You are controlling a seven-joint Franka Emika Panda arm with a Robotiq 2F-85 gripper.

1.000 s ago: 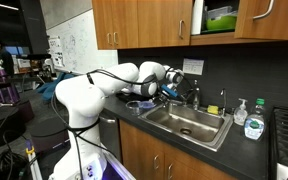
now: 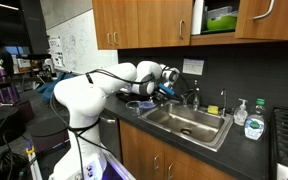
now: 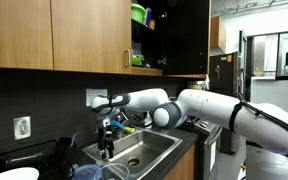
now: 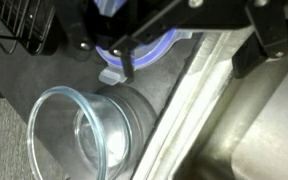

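Note:
In the wrist view, my gripper stands open, its dark fingers spread wide at the top with nothing held between them. Partly behind the left finger is a round container with a blue-rimmed lid [image 4: 162,47]. A clear glass container [image 4: 59,145] stands below it on the dark counter, left of the sink's metal rim [image 4: 184,110]. From outside, the gripper [image 2: 168,88] shows small over the far left end of the sink. In the other exterior view the gripper [image 3: 106,145] points down behind the clear containers at the near counter end.
The sink basin [image 2: 189,121] looks empty, with a faucet [image 2: 195,98] behind it. Soap bottles [image 2: 254,122] stand at its right. A black wire rack [image 4: 26,22] lies beside the containers. Cabinets [image 2: 144,25] hang above the counter.
Over the last second the arm's far end has shifted slightly to the left in exterior view 1. The sink and bottles look unmoved.

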